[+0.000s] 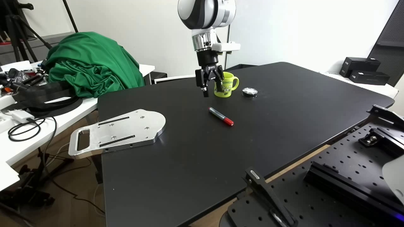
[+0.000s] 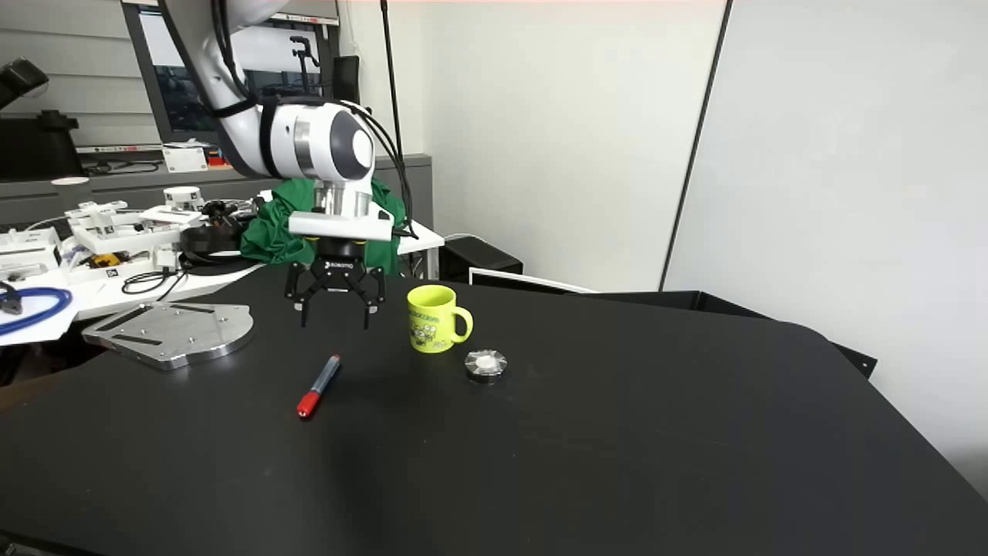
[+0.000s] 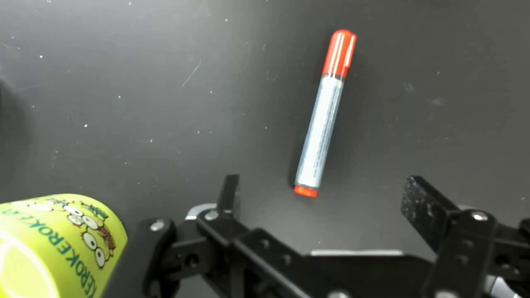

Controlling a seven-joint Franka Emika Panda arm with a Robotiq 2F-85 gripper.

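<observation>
A marker with a red cap and grey barrel lies flat on the black table. In the wrist view the marker is whole and uncovered, its red cap pointing away from the hand. My gripper stands open above the table behind the marker's tail end, with empty space between its fingers. Close by the gripper is an upright yellow-green mug with cartoon print. Part of that mug fills the lower left of the wrist view. From exterior view 1, a finger covers some of the mug's left side.
A small round silver-topped object sits beyond the mug's handle. At the table's left edge rests a flat metal plate, partly overhanging. Green cloth is heaped on the side table. The table's right part is bare.
</observation>
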